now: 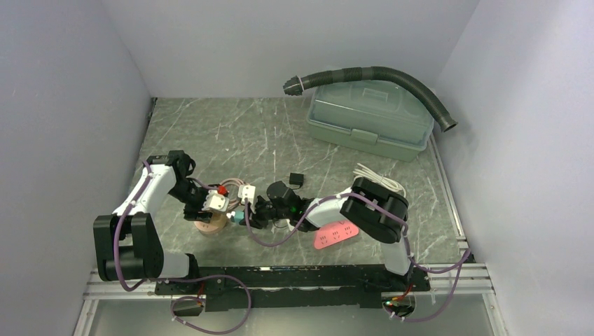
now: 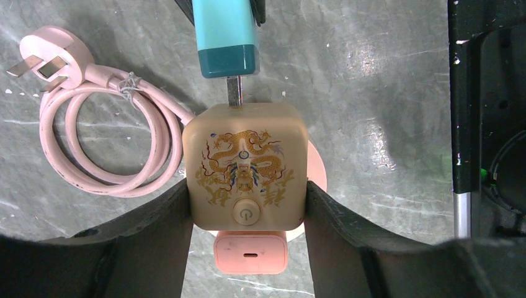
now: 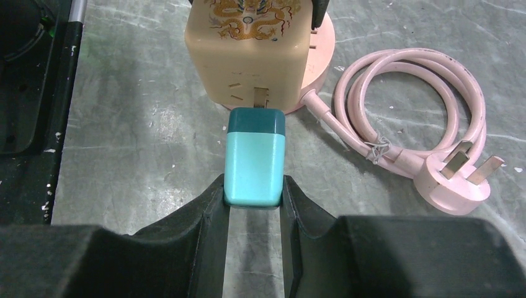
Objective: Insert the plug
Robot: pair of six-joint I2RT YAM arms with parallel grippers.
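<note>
In the left wrist view my left gripper is shut on a tan block with a gold dragon print [image 2: 245, 167] and a round power button. A pink round base [image 2: 316, 167] shows behind it. My right gripper is shut on a teal USB plug [image 3: 255, 158], its dark end toward the block. The plug's metal tip [image 3: 260, 97] meets the block's side near the slots there, part of the metal still showing. How deep the tip sits cannot be told. From above, both grippers face each other at the left of the table.
A coiled pink cable [image 3: 428, 59] with a pronged plug [image 3: 453, 183] lies beside the base. A pink power strip [image 1: 336, 234], a black adapter [image 1: 296, 179], a white cable [image 1: 378, 178] and a green toolbox [image 1: 371, 115] lie to the right and back.
</note>
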